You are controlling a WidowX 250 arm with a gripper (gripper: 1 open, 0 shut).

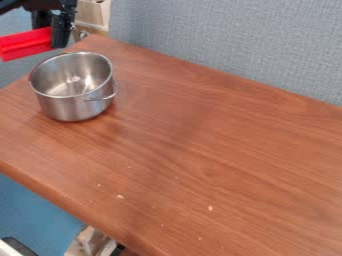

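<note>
My dark gripper (56, 32) is at the top left, above and just behind a steel pot (74, 92), shut on a red bar-shaped object (24, 43) that reaches toward the left edge of the view. The pot stands upright near the left edge of the wooden table, with nothing visible inside it.
The table is clear to the right and in front of the pot. A grey padded wall (227, 35) runs along the back. Blue floor shows beyond the table's left edge.
</note>
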